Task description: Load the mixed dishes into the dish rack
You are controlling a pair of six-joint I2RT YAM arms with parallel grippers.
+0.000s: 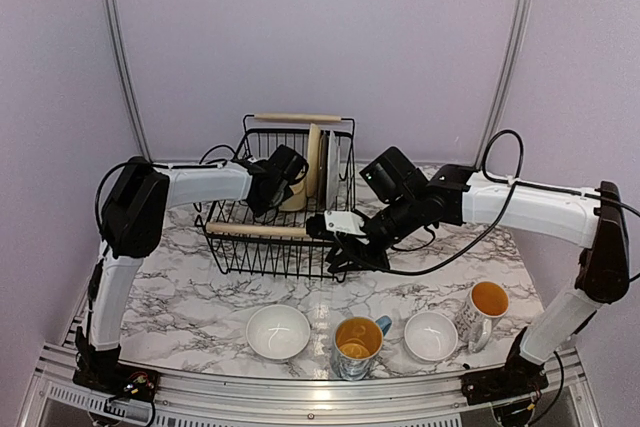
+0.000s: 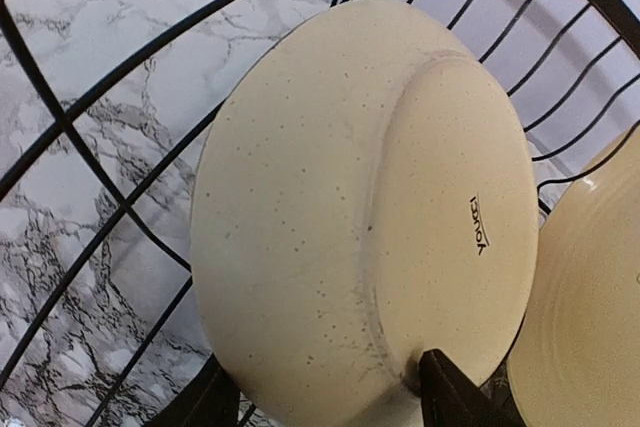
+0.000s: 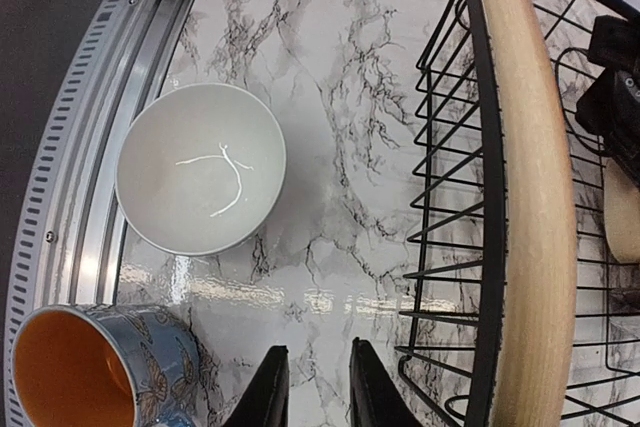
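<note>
Inside the wire dish rack (image 1: 250,230), plates (image 1: 314,162) stand upright. A cream dish (image 2: 300,197) stands tilted in the left wrist view, its underside showing, with my left gripper at its lower edge; whether the fingers grip it is unclear. My right gripper is part open over the marble beside the rack's front, nothing visible between its fingers. Along the front sit a white bowl (image 1: 278,330), a blue mug (image 1: 357,352), a smaller white bowl (image 1: 431,337) and a patterned mug (image 1: 478,317).
The aluminium rail (image 1: 250,380) runs along the front edge. Bare marble (image 1: 180,312) lies at the front left and between the rack and the front dishes. The rack's wooden handle (image 3: 530,207) is close beside my right gripper.
</note>
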